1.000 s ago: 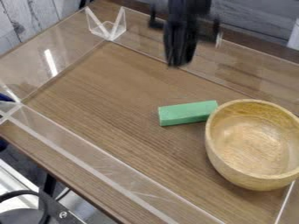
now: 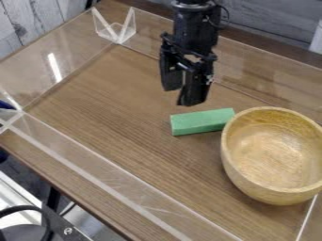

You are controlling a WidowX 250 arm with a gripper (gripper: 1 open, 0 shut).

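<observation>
My black gripper (image 2: 185,81) hangs over the upper middle of the wooden table, open, above and a little behind a green block (image 2: 201,121). The block lies on the tabletop just left of a large pale wooden bowl (image 2: 269,188), apart from my fingers as seen here.
A clear folded plastic piece (image 2: 116,26) sits at the back left. The left and front of the table (image 2: 107,141) are bare apart from clear strips along the edges. A black cable (image 2: 38,212) lies at the lower left corner.
My gripper has come down and forward from the back of the table toward the green block. The block and bowl have not moved.
</observation>
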